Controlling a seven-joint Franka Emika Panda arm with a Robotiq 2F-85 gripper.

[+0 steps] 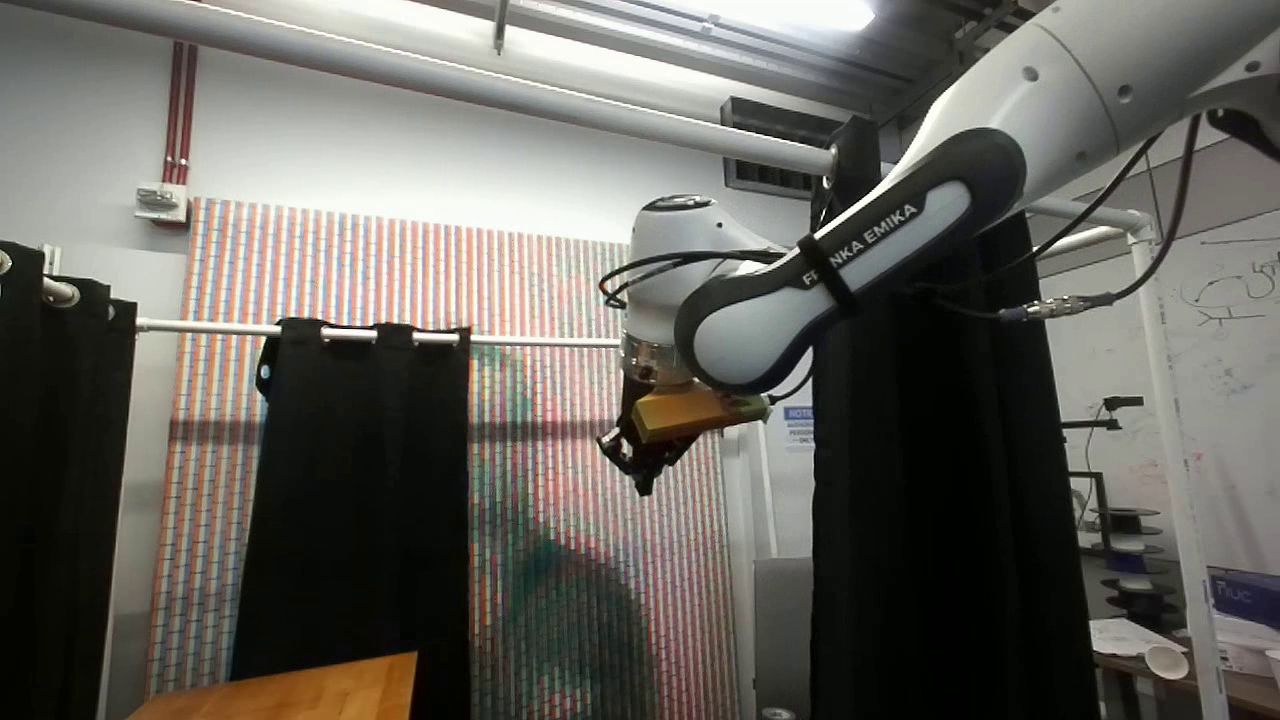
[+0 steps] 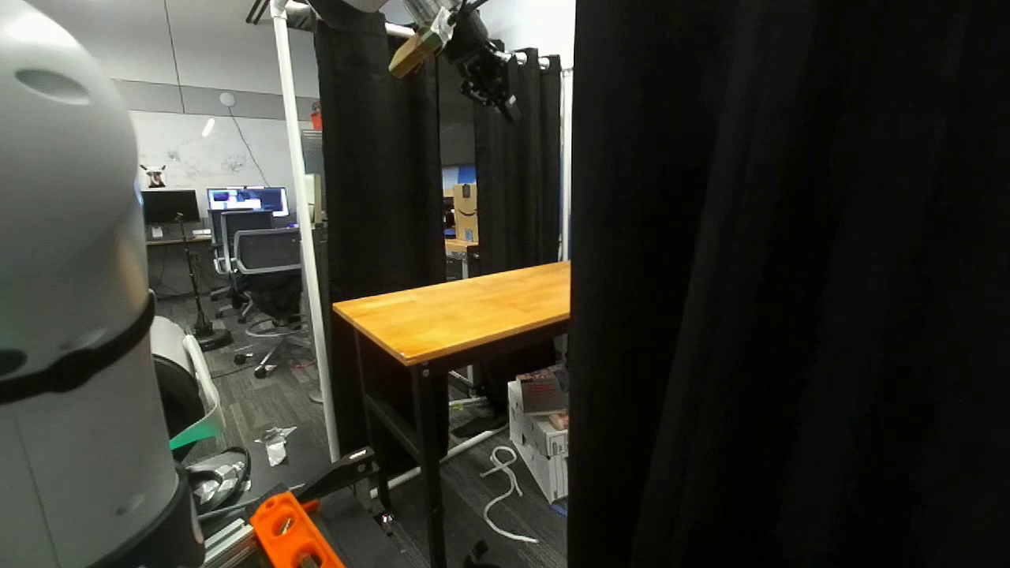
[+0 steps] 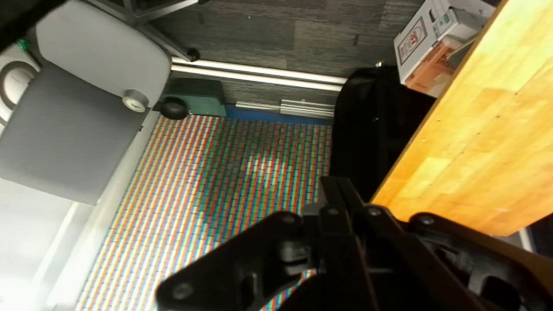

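My gripper points down over the floor in the wrist view, its two dark fingers pressed together. Nothing can be made out between them. In exterior view 1 the gripper (image 1: 644, 482) hangs in the air in front of the striped wall panel, well above the wooden table (image 1: 294, 690). Exterior view 2 has the gripper (image 2: 509, 106) near the top, high over the table (image 2: 464, 301). The wooden tabletop (image 3: 482, 129) fills the right side of the wrist view and looks bare where visible.
Black curtains (image 1: 360, 504) hang round the area, and one curtain (image 2: 786, 284) hides the right of exterior view 2. A grey chair (image 3: 72, 129) and a white box (image 3: 430, 36) lie below in the wrist view. The air round the gripper looks clear.
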